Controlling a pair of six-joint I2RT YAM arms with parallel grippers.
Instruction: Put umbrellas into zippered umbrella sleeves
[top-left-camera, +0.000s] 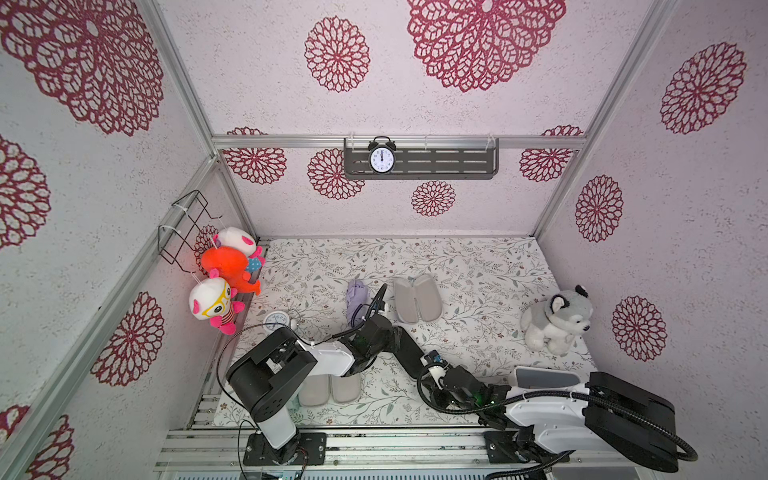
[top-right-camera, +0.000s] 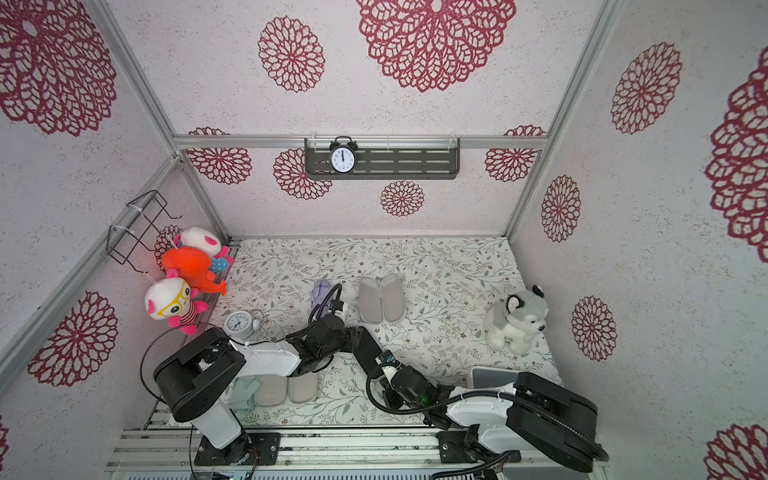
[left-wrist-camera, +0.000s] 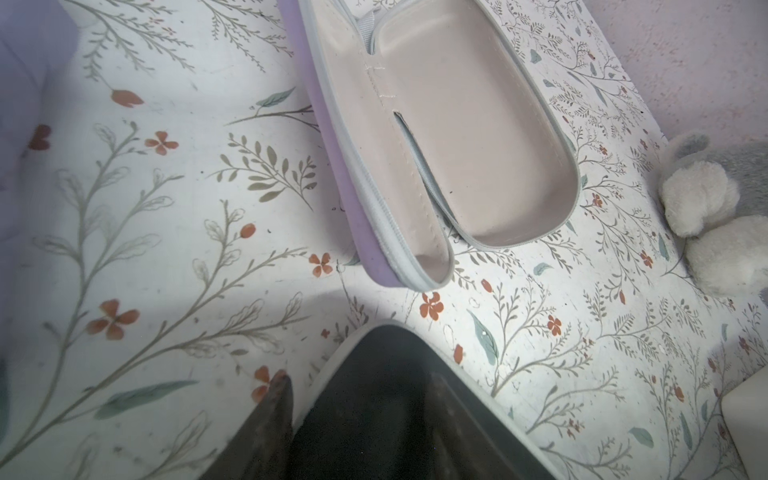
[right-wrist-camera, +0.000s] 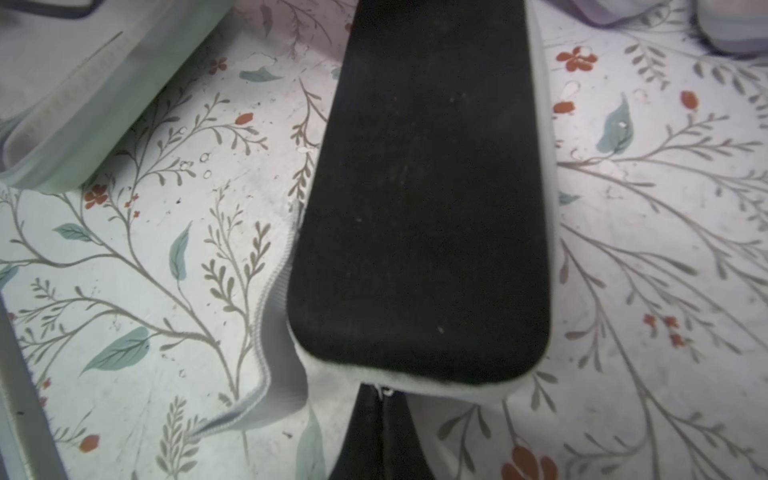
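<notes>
A long black zipped sleeve (right-wrist-camera: 420, 192) lies on the table between my grippers. My left gripper is at its far end, fingers blurred and apart over it; whether it grips is unclear. My right gripper is shut just under the near end, beside a loose pale strap (right-wrist-camera: 280, 336); nothing clearly shows between its fingers. An open lilac case (left-wrist-camera: 472, 120) with pale lining lies beyond the left gripper. A lilac folded item (top-left-camera: 357, 294), probably an umbrella, lies behind that gripper. Another open pale case (top-left-camera: 345, 384) and a mint item (top-right-camera: 244, 390) lie at front left.
A grey-white plush husky (top-left-camera: 558, 324) sits at right, a tray (top-left-camera: 548, 376) at front right, a small white dial (top-right-camera: 238, 322) at left. Plush toys (top-left-camera: 224, 268) crowd the left wall. The back and right-middle table are clear.
</notes>
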